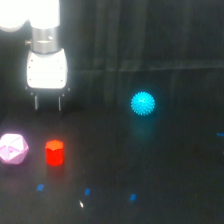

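My gripper (47,104) points downward at the upper left, below a white hand. Its two thin fingers stand well apart, and nothing shows between them. A red faceted block (54,152) rests on the dark surface lower in the view, a little to the right of the gripper's centre. To its left is a pink many-sided ball (13,148), close to the left edge. Off to the right of the gripper sits a bright blue spiky ball (143,103). The gripper appears apart from all three.
The dark surface (160,165) is mostly bare, with wide free room at the right. Small blue marks (87,191) and a short white mark (81,204) lie along the front. Dark folded material (150,60) fills the background.
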